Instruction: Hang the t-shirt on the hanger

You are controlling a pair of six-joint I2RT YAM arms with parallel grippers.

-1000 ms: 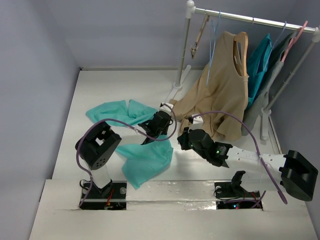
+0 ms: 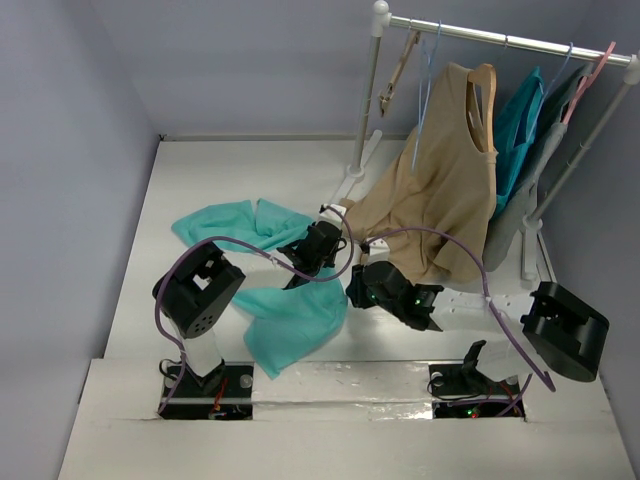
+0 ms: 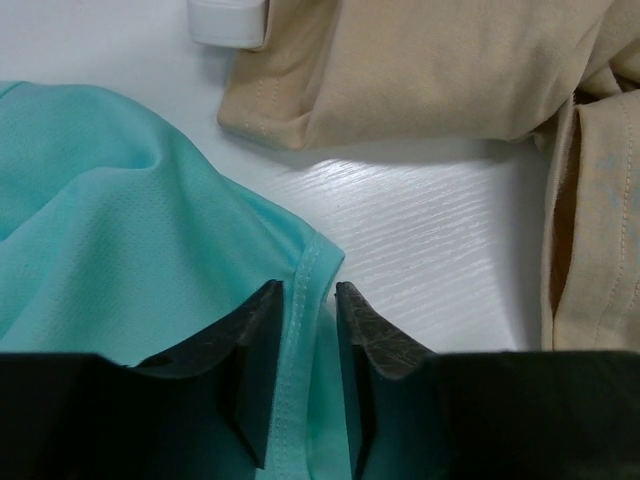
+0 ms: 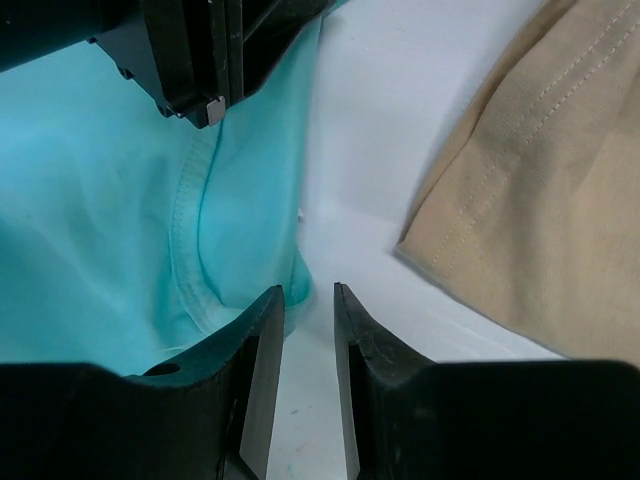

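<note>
A turquoise t-shirt lies spread and rumpled on the white table. My left gripper is low over its upper right part; in the left wrist view its fingers are part open at a hemmed edge of the cloth. My right gripper, part open, is at the shirt's right edge; the right wrist view shows a turquoise hem just beyond its fingertips, with the other gripper at the top left. Neither holds cloth.
A rack at the back right holds a tan garment on a wooden hanger, other garments and several hangers. The tan cloth reaches down onto the table beside my grippers. The table's far left edge is clear.
My right arm has moved left and slightly toward the front, onto the turquoise shirt's edge. The left arm is nearly still.
</note>
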